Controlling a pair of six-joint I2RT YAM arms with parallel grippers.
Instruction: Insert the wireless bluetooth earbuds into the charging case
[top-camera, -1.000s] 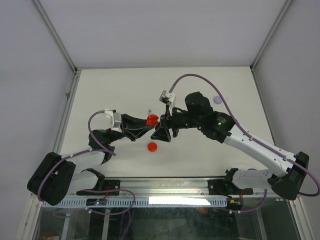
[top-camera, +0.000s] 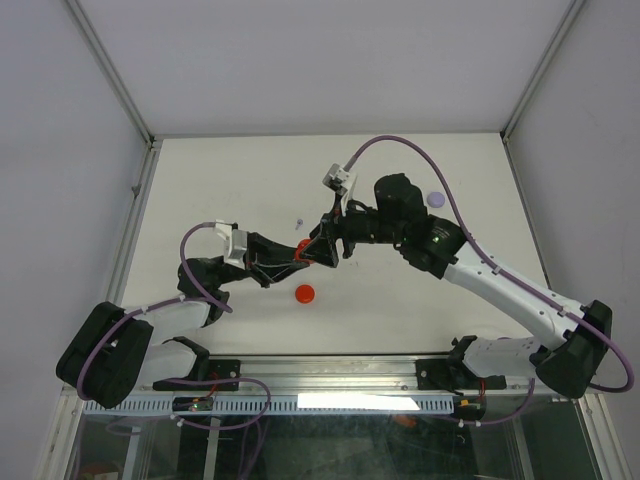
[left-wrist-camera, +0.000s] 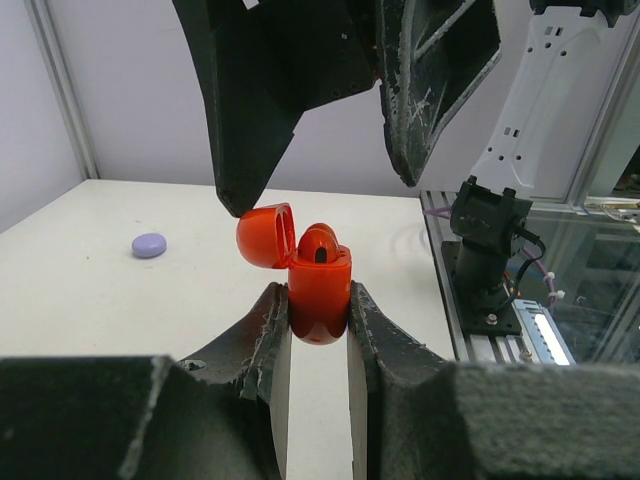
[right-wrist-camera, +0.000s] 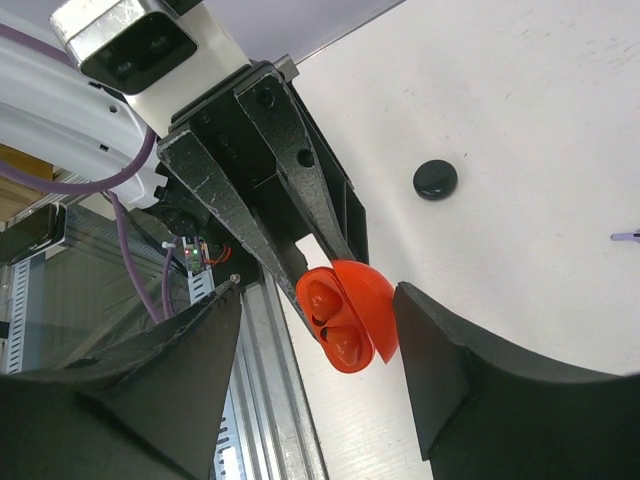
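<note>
An orange-red charging case (left-wrist-camera: 318, 300), its lid (right-wrist-camera: 368, 295) raised, is held between the fingertips of my left gripper. Its two earbud wells (right-wrist-camera: 336, 325) face my right gripper, whose fingers stand apart on either side of the case and lid. In the left wrist view one right fingertip is at the lid's top edge. In the top view both grippers meet at the middle of the table.
A red round piece (top-camera: 305, 293) lies just below the grippers, a lilac round piece (top-camera: 436, 200) at the back right, and a small lilac item (top-camera: 299, 222) behind the grippers. The front of the table (top-camera: 390, 320) is mostly clear.
Over the last second my right gripper has moved slightly toward the back of the table, over the case, which is now more covered in the top view. My left arm has barely moved.
</note>
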